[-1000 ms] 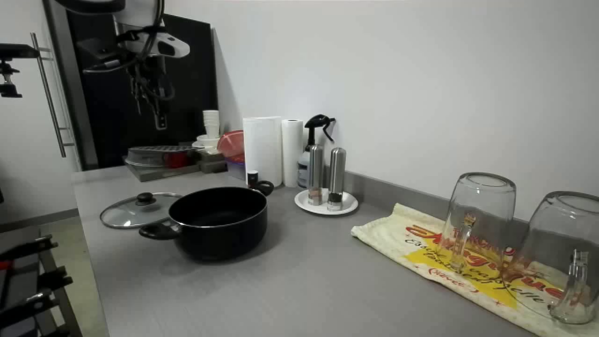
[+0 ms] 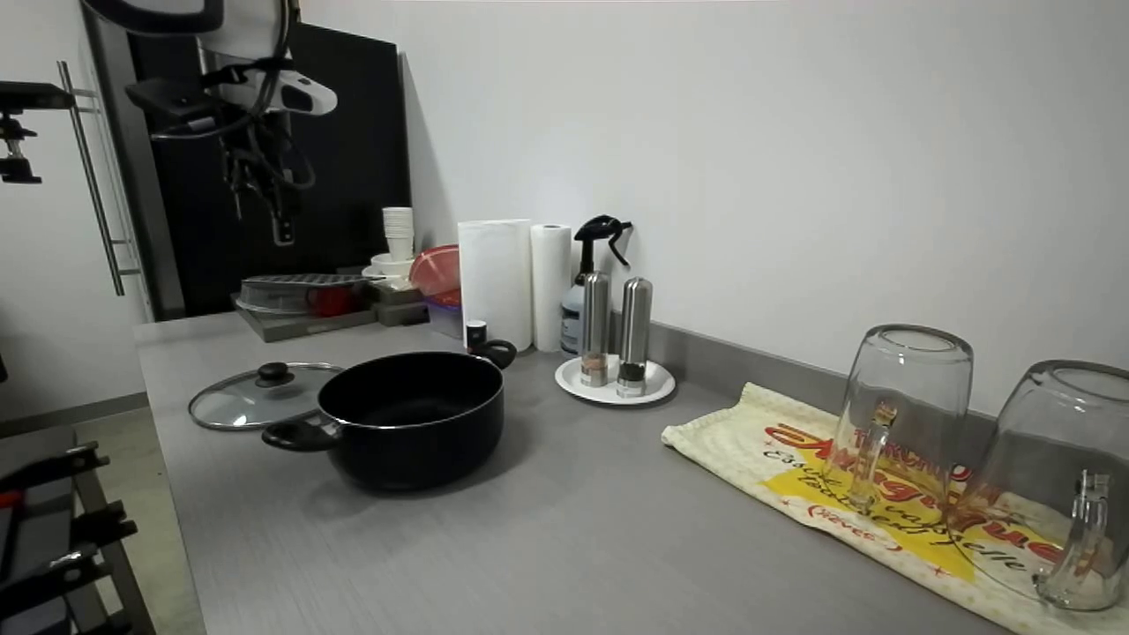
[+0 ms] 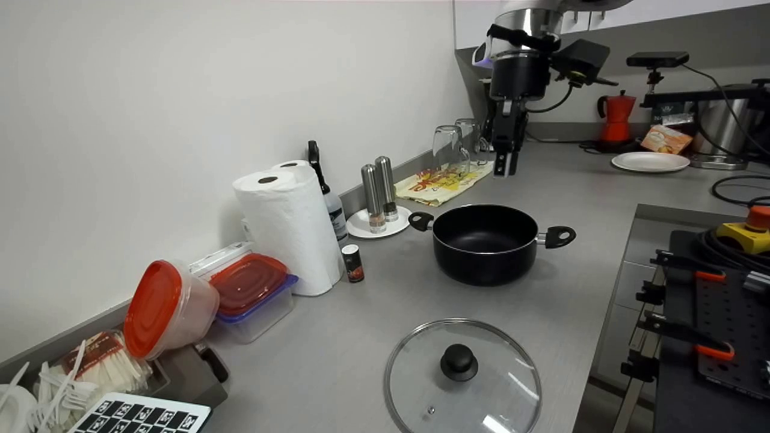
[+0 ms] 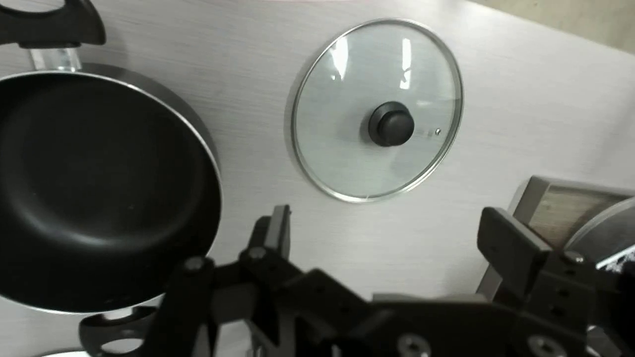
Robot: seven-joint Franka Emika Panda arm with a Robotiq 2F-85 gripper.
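My gripper is open in the wrist view, its fingers wide apart and nothing between them. It hangs well above the counter in both exterior views. A glass lid (image 4: 345,154) with a metal rim lies flat on the counter, and its black knob (image 4: 395,126) points up. Ahead of my fingertips in the wrist view, the lid is apart from them. An empty black pot (image 3: 485,263) with two handles stands uncovered beside the lid. The pot's inside (image 4: 95,160) fills the left of the wrist view.
Along the wall stand paper towel rolls (image 3: 292,224), a spray bottle (image 2: 572,317) and two grinders on a white plate (image 2: 661,387). Two upturned glass mugs (image 2: 912,360) rest on a printed cloth (image 2: 730,444). Near the lid, a grey tray (image 2: 286,330) holds containers. The counter's front middle is bare.
In exterior view 1 the arm and gripper have shifted a little to the left. The pot, lid and other objects have stayed where they were.
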